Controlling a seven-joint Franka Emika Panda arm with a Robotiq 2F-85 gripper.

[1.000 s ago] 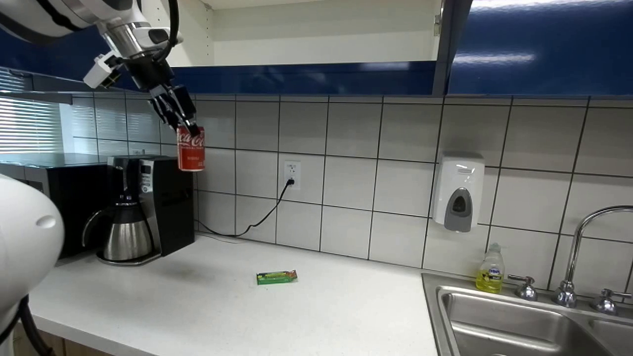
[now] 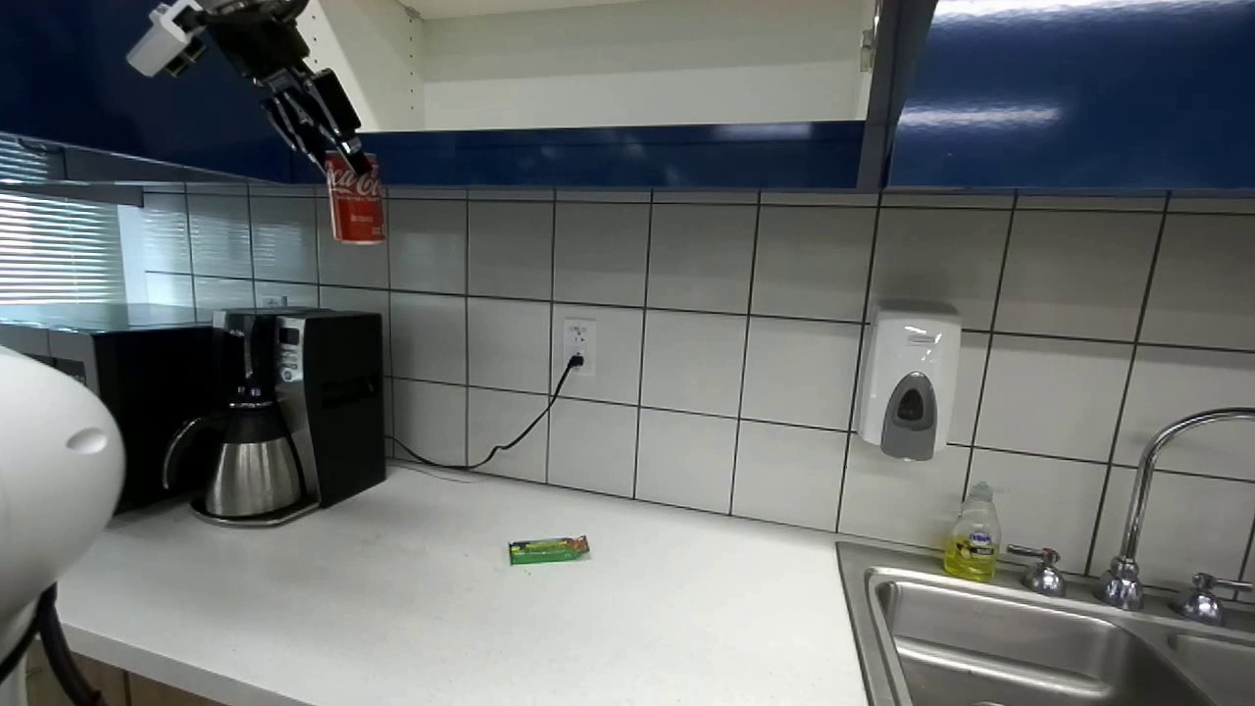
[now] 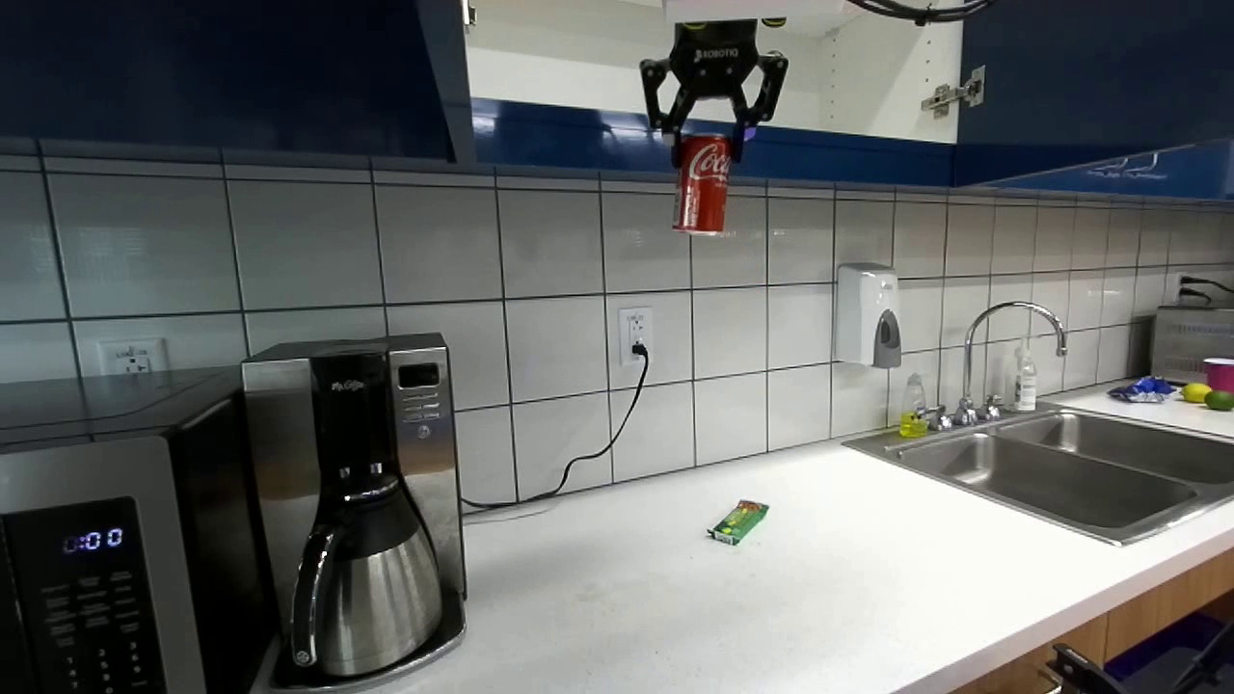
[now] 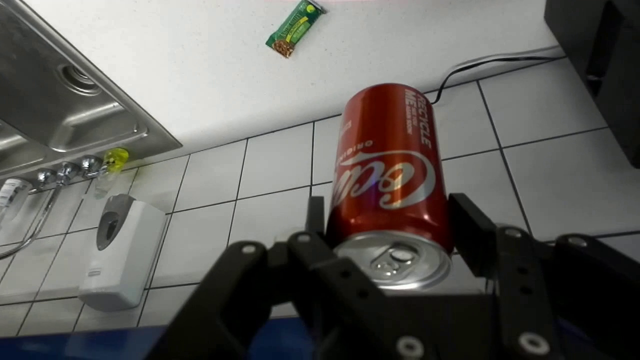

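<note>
A red Coca-Cola can [image 3: 702, 191] hangs upright, well above the counter, with my gripper [image 3: 709, 145] shut on its upper part. The wrist view shows the can [image 4: 387, 162] between the two black fingers, its silver top and pull tab facing the camera. In exterior view 1 the can [image 2: 356, 206] is near the height of the blue lower edge of the wall cabinet. A green snack bar packet [image 2: 548, 551] lies flat on the white counter [image 2: 447, 624], far below the can.
An open cabinet [image 2: 647, 71] with a bare interior is above, its blue edge [image 3: 555, 127] close behind the gripper. Below left stand a coffee maker [image 3: 422, 405] and a microwave [image 3: 69, 578]. The sink [image 2: 1000, 635] is at the right. Mid-counter is mostly clear.
In exterior view 1 my gripper has risen, with a slight shift left, carrying the can from in front of the tiles up toward the cabinet's lower edge. The packet has not moved.
</note>
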